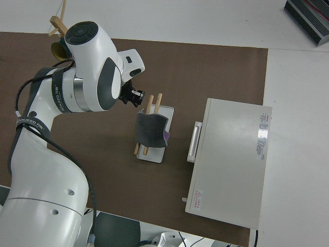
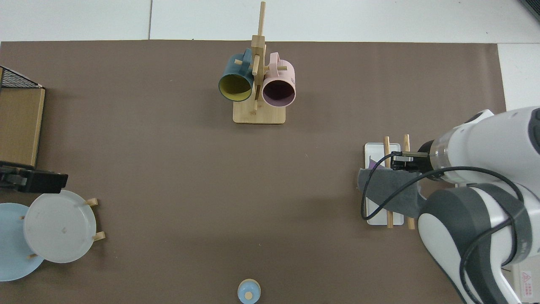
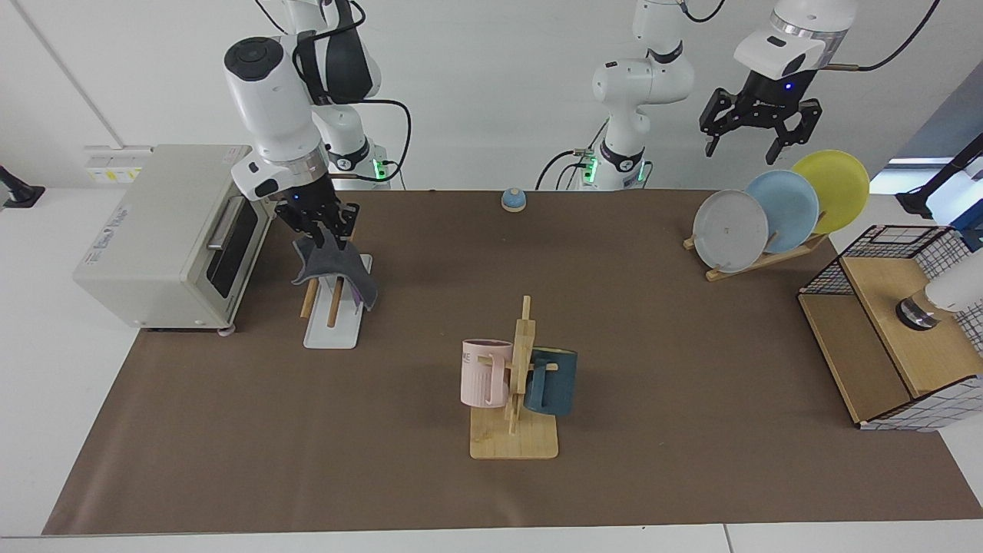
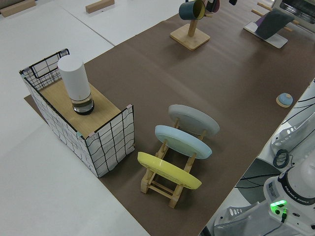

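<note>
A grey cloth (image 2: 384, 187) lies draped over wooden rods on a white tray (image 1: 154, 156), a bit of purple visible beneath it. One black gripper (image 1: 132, 95) hangs just above that rack, at the end of the arm at the right of the top view; whether its fingers are open or shut is unclear. The other gripper (image 3: 760, 124), dark and spread open, is raised behind the plate rack at the upper right of the left view, with nothing between its fingers.
A white oven (image 1: 226, 164) stands beside the cloth rack. A mug tree with pink (image 2: 278, 81) and teal (image 2: 235, 76) mugs stands at the back. Plates (image 3: 728, 230) in a rack, a wire shelf (image 3: 857, 350) and a small blue round object (image 2: 248, 291) sit elsewhere. The mat's middle is clear.
</note>
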